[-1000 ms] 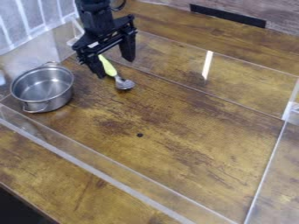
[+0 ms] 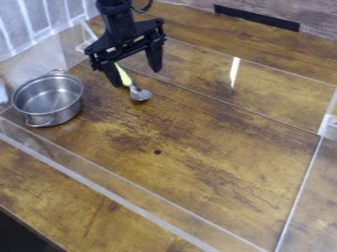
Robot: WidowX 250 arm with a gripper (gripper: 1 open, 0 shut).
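A black gripper (image 2: pixel 125 61) on the arm reaches down from the top of the view, open, its fingers spread over a spoon (image 2: pixel 137 92) with a yellow-green handle and metal bowl. The spoon lies on the wooden surface, its handle end partly hidden under the gripper. Whether the fingertips touch the handle cannot be told. A metal pot (image 2: pixel 49 98) with side handles stands to the left of the spoon.
The wooden table (image 2: pixel 211 167) is clear across the middle, right and front. Clear plastic walls run along the left and right sides, and a dark strip (image 2: pixel 297 18) lies at the back right.
The gripper has shifted slightly over the spoon and changed its angle a little. The pot and spoon appear in the same places.
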